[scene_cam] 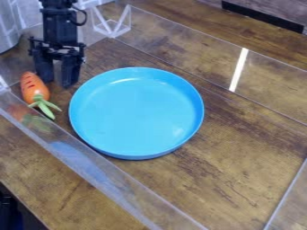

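Observation:
An orange toy carrot point(35, 90) with green leaves lies on the wooden surface at the left, left of a round light-blue plate point(135, 112). My black gripper point(57, 67) is low at the upper left, just above and beside the carrot's top end. Its fingers point down; whether anything is between them is hard to tell, and so is how far apart they stand.
Clear plastic walls point(144, 198) run along the near left and around the work area. A metal pot point(9, 20) is partly visible in the top left corner. The wooden surface point(240, 135) right of the plate is clear.

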